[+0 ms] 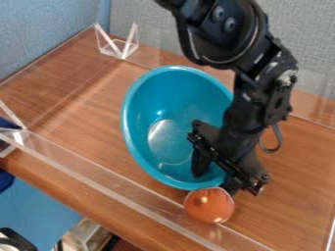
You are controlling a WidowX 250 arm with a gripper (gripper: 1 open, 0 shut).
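A large turquoise bowl point(160, 110) stands on the wooden board, slightly left of the arm. My black gripper point(216, 167) reaches down over the bowl's right front rim and is shut on that rim, though the fingertips are partly hidden by the dark linkage. An orange-brown round object point(210, 205) lies just in front of the bowl, below the gripper, near the clear front strip.
The wooden board point(72, 103) is clear left of the bowl. Clear plastic walls edge it, with white triangular brackets at the back left and left front. A blue floor point(33, 216) and assorted items lie beyond the front edge.
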